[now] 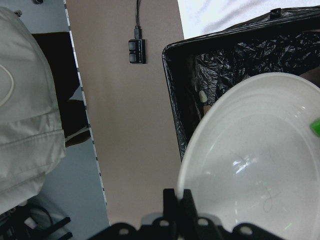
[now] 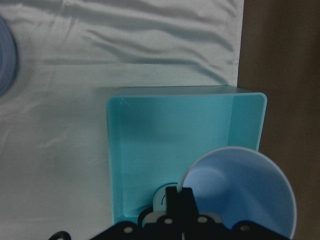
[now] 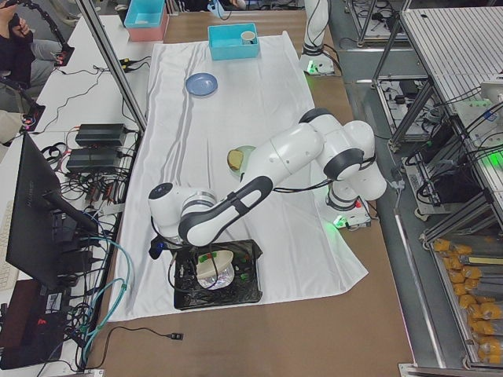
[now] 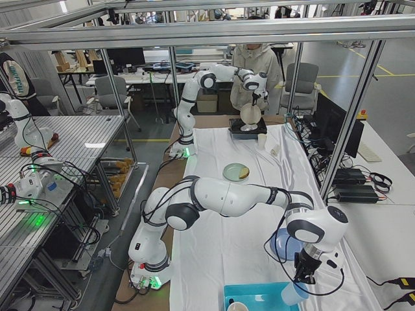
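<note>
My left gripper is shut on the rim of a white bowl (image 1: 245,150), tilted over a black lined bin (image 1: 177,90); a small green piece (image 1: 315,126) shows in it. In the camera left view a foil-like round item (image 3: 216,281) shows beneath the bowl. My right gripper is shut on the rim of a blue cup (image 2: 240,190) over a turquoise container (image 2: 165,130), which holds another cup (image 4: 237,306).
A green plate with a yellow-brown piece (image 3: 234,159) sits mid-table. A blue plate (image 3: 201,85) lies near the turquoise container. The white cloth (image 3: 259,94) is largely clear.
</note>
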